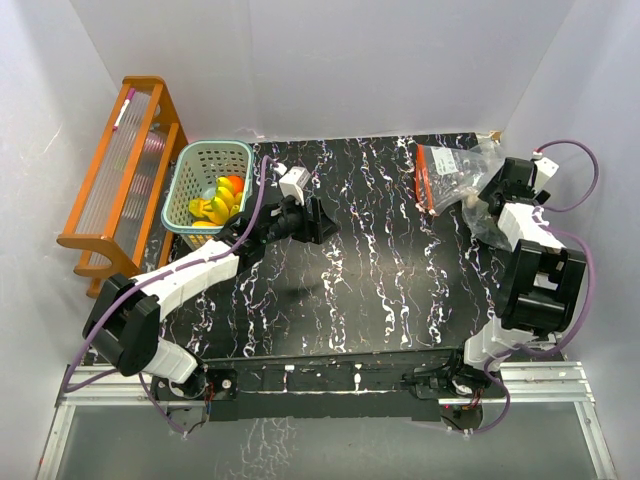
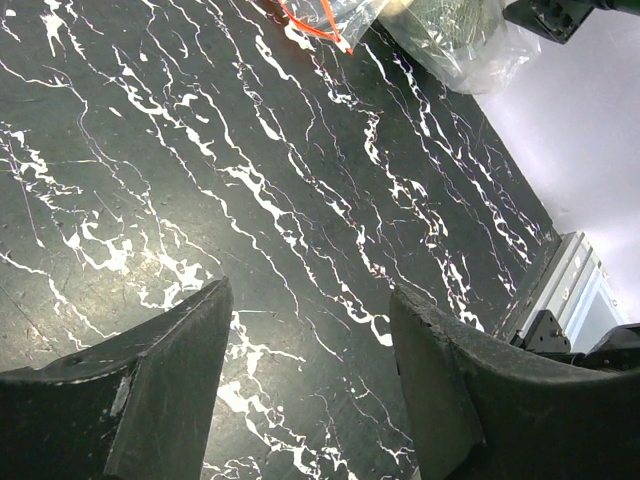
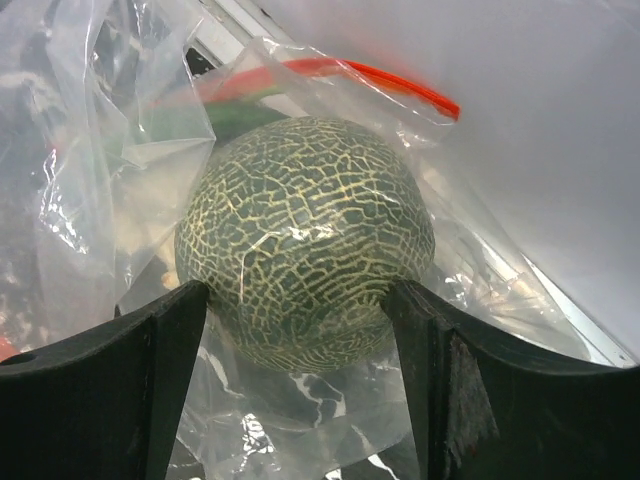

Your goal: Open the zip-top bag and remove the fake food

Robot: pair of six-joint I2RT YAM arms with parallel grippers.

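On the right of the table lie clear zip top bags (image 1: 448,170) with red zip edges. Inside the nearer plastic is a round netted green melon (image 3: 305,230), with green produce behind it. My right gripper is over the melon, fingertips at either side of it; whether they grip it I cannot tell. My left gripper hangs over the bare middle of the table, open, nothing between its fingers.
A pale green basket (image 1: 207,154) with yellow and orange fake food stands at the left, beside a wooden rack (image 1: 100,180). The table's centre is clear. Walls border the back and sides.
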